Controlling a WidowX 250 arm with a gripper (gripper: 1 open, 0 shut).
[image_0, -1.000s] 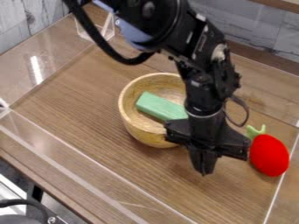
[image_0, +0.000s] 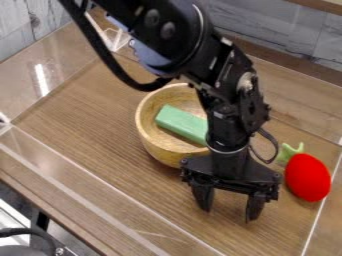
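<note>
The black arm reaches down from the top, its gripper (image_0: 230, 200) low over the wooden table (image_0: 94, 160) with fingers apart and nothing seen between them. Left of the gripper and partly behind it is a pale wooden bowl (image_0: 146, 118) holding a green block (image_0: 181, 123). To the right of the gripper lies a red rounded object (image_0: 307, 178), with a small green piece (image_0: 289, 151) just behind it.
The left and front of the table are clear. A pale tiled wall (image_0: 34, 30) stands at the back left, and a black cable lies at the bottom left corner.
The gripper has come down toward the table, its fingertips now lower in view. The bowl and the red object look unmoved.
</note>
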